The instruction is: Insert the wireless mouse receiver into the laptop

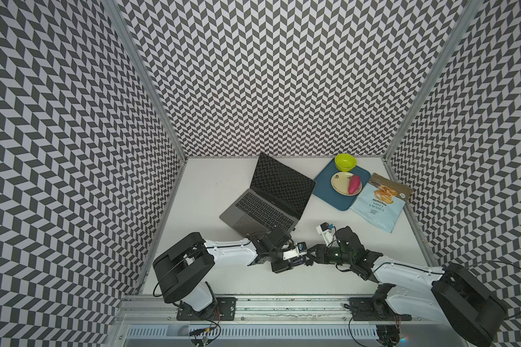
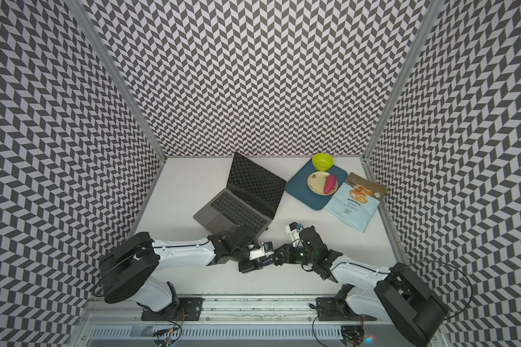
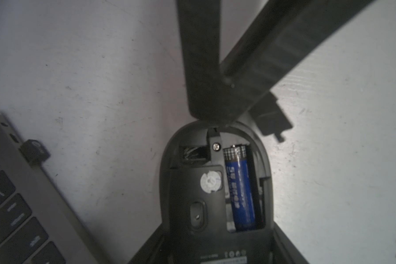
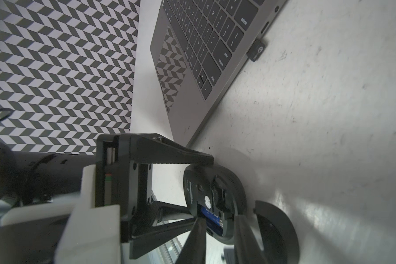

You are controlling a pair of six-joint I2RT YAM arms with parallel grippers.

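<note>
My left gripper (image 1: pixel 289 257) is shut on the black mouse (image 3: pixel 180 193), held underside up with its battery bay open, showing a blue battery (image 3: pixel 241 189) and a dark slot. My right gripper is at the mouse's front end, part open; whether anything is between its fingers is unclear. A black cover (image 4: pixel 283 233) lies loose beside the mouse. The laptop (image 1: pixel 257 214) stands open behind the grippers, with a small dark dongle (image 4: pixel 256 49) at the side port nearest them.
At the back right a blue tray (image 1: pixel 324 193) holds a green bowl (image 1: pixel 345 159) and a plate (image 1: pixel 338 183) with a pink object (image 1: pixel 354 184); a chip bag (image 1: pixel 382 211) lies beside it. The table's left side is clear.
</note>
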